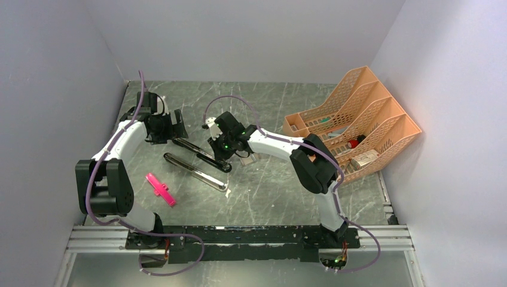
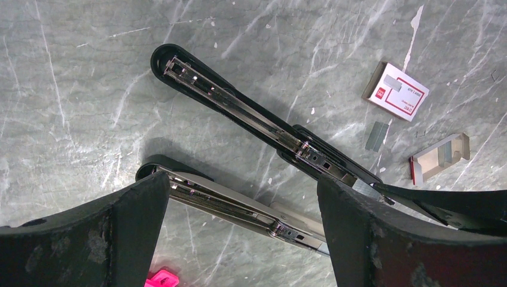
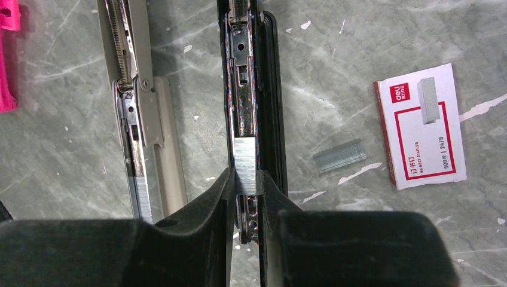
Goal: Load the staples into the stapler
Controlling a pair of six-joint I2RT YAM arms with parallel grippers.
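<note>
The black stapler (image 3: 272, 107) lies opened out, its metal channel bare and facing up. A silver staple strip (image 3: 245, 156) sits in that channel near its front end. My right gripper is shut on the strip, one fingertip at each side. The grey stapler (image 3: 173, 161), also opened out, lies beside it with staples (image 3: 141, 194) in its channel. In the left wrist view, my left gripper stands open above the staplers, nothing held between its fingers. The right gripper's finger (image 2: 442, 203) covers the front end of the black stapler there.
A loose staple strip (image 3: 341, 156) and a deli staple box (image 3: 421, 128) with a short strip on top lie beside the black stapler. An open small box (image 2: 439, 156) is close by. A pink stapler (image 1: 160, 189) lies front left; an orange organizer (image 1: 359, 116) stands at the right.
</note>
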